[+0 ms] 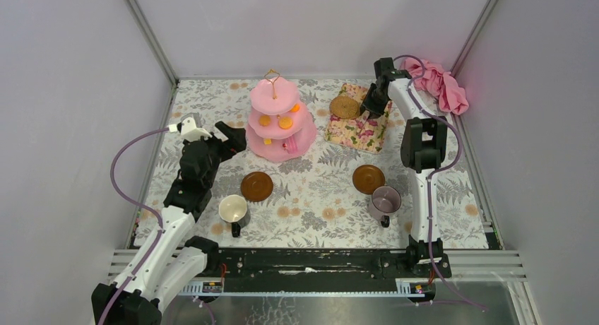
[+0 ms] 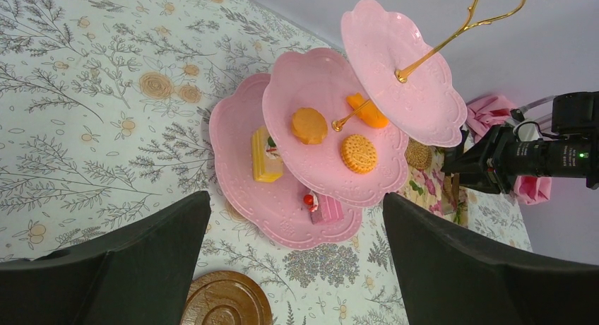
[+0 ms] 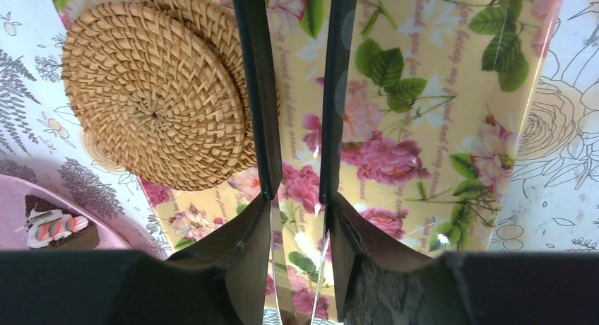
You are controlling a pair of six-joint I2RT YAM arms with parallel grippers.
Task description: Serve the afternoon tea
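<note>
In the top view my right gripper (image 1: 370, 107) is over the floral tray (image 1: 353, 138), beside the stacked woven coasters (image 1: 344, 107). In the right wrist view it (image 3: 297, 208) is shut on a tong-like utensil (image 3: 258, 92) with two long dark arms and pale, shiny strips between the fingers. My left gripper (image 1: 233, 138) stands open left of the pink three-tier stand (image 1: 311, 131); in the left wrist view nothing is between its fingers. The stand holds cakes and biscuits on its lower tiers. Two brown saucers (image 1: 256, 186) (image 1: 368, 179) and two mugs (image 1: 233, 208) (image 1: 385, 201) sit nearer the front.
A crumpled pink cloth (image 1: 452, 92) lies at the back right corner, beside the right arm. Walls close the table in at the back and sides. The front middle of the table (image 1: 311, 212) is clear between the mugs.
</note>
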